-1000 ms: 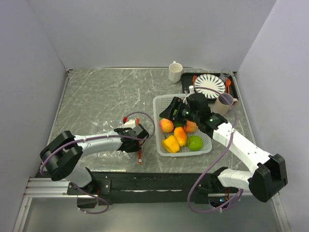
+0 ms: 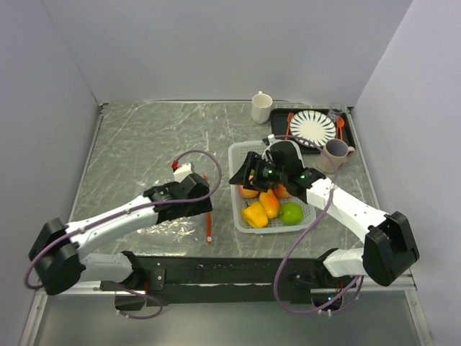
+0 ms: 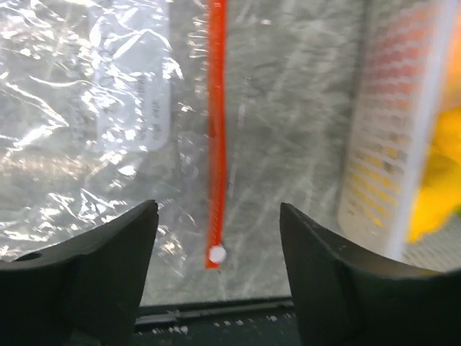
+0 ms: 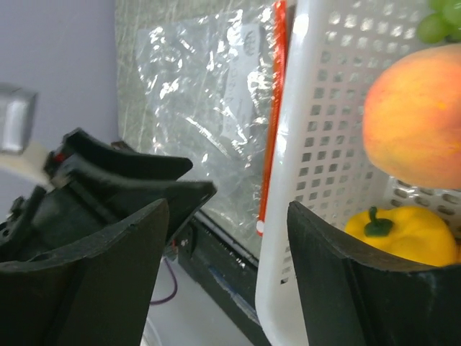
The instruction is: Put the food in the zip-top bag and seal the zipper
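The clear zip bag [image 3: 57,122] lies flat on the counter, its red zipper strip [image 3: 216,144] along the right edge with a white slider [image 3: 217,254] at the near end. My left gripper [image 2: 192,202] hangs open above it. My right gripper [image 2: 252,171] is over the left side of the white basket [image 4: 295,216], with nothing seen between its fingers. The basket holds a yellow pepper [image 2: 255,215], mango [image 2: 269,202], green fruit [image 2: 290,213], peaches [image 4: 421,119] and grapes [image 4: 446,18].
A black tray [image 2: 282,115] with plate [image 2: 312,127] and orange utensils sits at back right. Mugs [image 2: 261,107] [image 2: 333,155] stand near it. The counter's back left is clear.
My left gripper has risen from the zipper strip and pulled back from it. My right gripper has shifted slightly left over the basket.
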